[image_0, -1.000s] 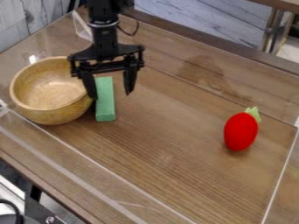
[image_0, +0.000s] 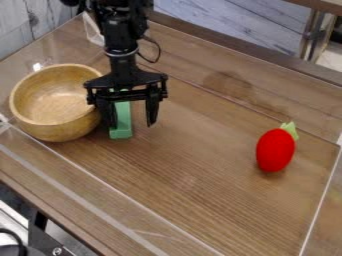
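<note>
My black gripper (image_0: 126, 94) is open, its fingers spread over a green block (image_0: 122, 126) that lies on the wooden table right beside a tan bowl (image_0: 48, 106). The lower part of the block shows below the gripper and the rest is hidden behind it. Whether the fingers touch the block I cannot tell.
A red strawberry-like object (image_0: 275, 150) with a green top lies on the right of the table (image_0: 201, 190). The middle and front of the table are clear. A ledge runs along the upper right.
My gripper has moved down in the view, over the green block, covering more of it. The bowl and the red object have not visibly moved.
</note>
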